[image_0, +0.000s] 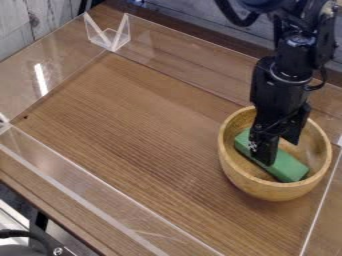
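Note:
A wooden bowl (241, 178) sits at the right of the table, with a green rectangular block (278, 164) lying inside it, tilted diagonally. The black gripper (274, 134) reaches down from the upper right over the bowl, its fingers open, low at the bowl's back part just above or beside the block. Whether a finger touches the block I cannot tell.
A clear plastic container (110, 34) stands at the upper left. The wooden table (120, 130) is bare across the left and middle. A dark cable runs at the lower left edge.

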